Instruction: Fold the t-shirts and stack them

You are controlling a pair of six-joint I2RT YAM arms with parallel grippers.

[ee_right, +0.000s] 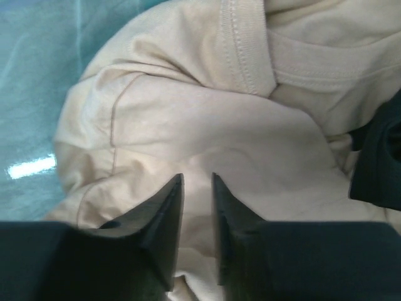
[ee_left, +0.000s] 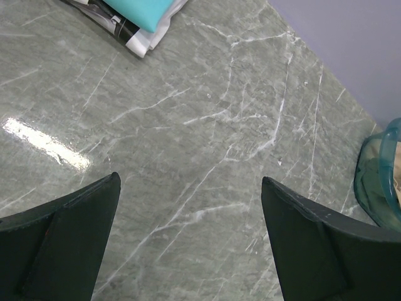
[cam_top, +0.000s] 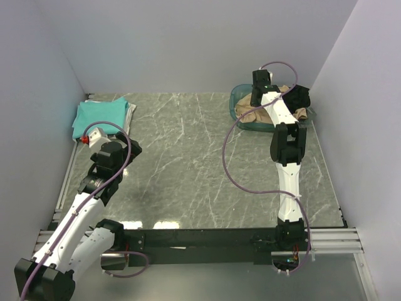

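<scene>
A tan shirt (cam_top: pixel 250 114) lies bunched in the teal bin (cam_top: pixel 255 126) at the back right, beside a black garment (cam_top: pixel 297 98). My right gripper reaches down into the bin at the tan fabric (ee_right: pixel 207 119). Its fingers stand close together with a narrow gap where tan cloth shows; whether they grip it cannot be told. At the back left, a folded turquoise shirt (cam_top: pixel 100 115) rests on a white layer. Over bare table my left gripper is open, nothing between its fingers.
Wide bare grey marbled table (cam_top: pixel 182 163) separates the turquoise shirt from the bin. Walls stand behind and on both sides. Purple cables (cam_top: pixel 229 169) loop along both arms.
</scene>
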